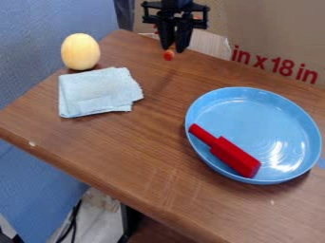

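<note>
The black gripper (174, 43) is high at the top centre, with a small orange-red item (169, 54) at its tip; whether the fingers are shut on it cannot be told. A folded light-blue cloth (98, 92) lies on the left of the wooden table (140, 161). A yellow egg-shaped object (80, 52) stands behind the cloth. On the right, a blue plate (267, 123) holds a red object with a handle (235, 157).
A cardboard box (273, 43) with printed lettering stands at the back. The table's middle and front left are clear. The table's left edge drops to a blue surface.
</note>
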